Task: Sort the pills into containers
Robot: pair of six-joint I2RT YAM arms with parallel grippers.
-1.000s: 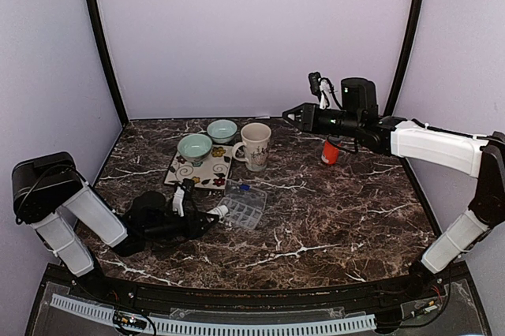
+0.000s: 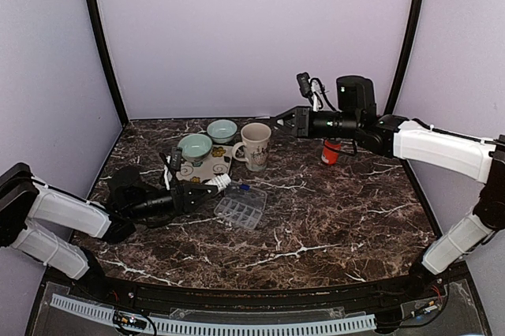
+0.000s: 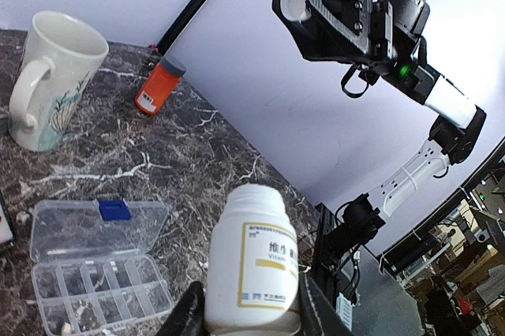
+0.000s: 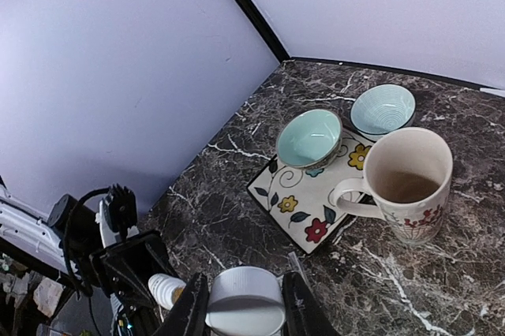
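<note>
A white pill bottle (image 3: 254,261) with a printed label is clasped in my left gripper (image 2: 203,190), its neck pointing away from the gripper. In the top view the bottle (image 2: 220,182) is over the upper left side of the clear pill box (image 2: 240,211). That box (image 3: 106,293) lies with its lid open and a blue latch (image 3: 114,210) on the lid; no pills can be made out in its compartments. High above the back of the table, my right gripper (image 2: 282,121) is shut on a round white cap (image 4: 245,302).
A patterned mug (image 2: 255,147) stands behind the pill box. Two pale green bowls, one nearer (image 2: 195,147) and one farther (image 2: 222,130), sit by a flowered tray (image 4: 304,206). An orange bottle (image 3: 159,85) is at back right. The right front table is clear.
My left gripper has risen and shifted back with the bottle, now covering part of the tray. The right gripper has moved slightly left.
</note>
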